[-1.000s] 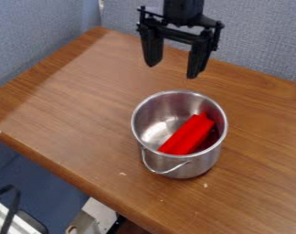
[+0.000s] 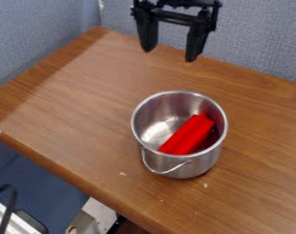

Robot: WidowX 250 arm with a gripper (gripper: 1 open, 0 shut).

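Observation:
A steel pot [image 2: 152, 152] with a wire handle stands on the wooden table [image 2: 78, 91], right of centre. A red oblong object [image 2: 187, 135] lies inside it. My black gripper [image 2: 170, 41] is at the top of the camera view, above and behind the pot, open with its two fingers spread and nothing between them.
Grey padded walls border the table at the back and left. The table is clear to the left and right of the pot. Past the near left edge are a blue surface and some dark and metal fittings.
My gripper has moved up and back in the view, away from the pot, staying open. The pot and red object look unmoved.

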